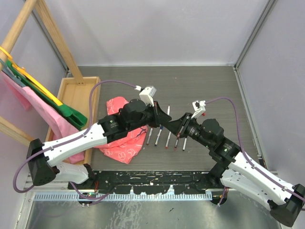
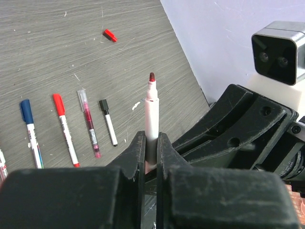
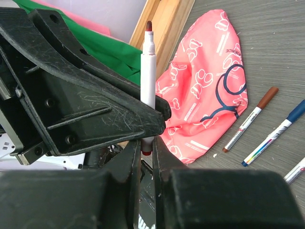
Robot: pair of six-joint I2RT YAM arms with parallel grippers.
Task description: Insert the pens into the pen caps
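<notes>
An uncapped white pen [image 2: 151,112] with a dark red tip stands upright, tip up. My left gripper is shut on its body. In the right wrist view the left fingers [image 3: 114,114] cross the pen from the left. My right gripper is around the pen's dark-red lower end, its fingers about a pen's width apart; whether they press on it is unclear. A loose red cap [image 2: 109,35] lies on the table. Several capped pens lie in a row, among them a blue-capped pen [image 2: 31,133], a red-capped pen [image 2: 66,130] and a brown-capped pen [image 3: 250,119].
A pink cloth pouch [image 3: 205,86] lies on the table left of the pens. A wooden rack [image 1: 76,90] with hanging cloths stands at the left. The far part of the table [image 1: 190,81] is bare.
</notes>
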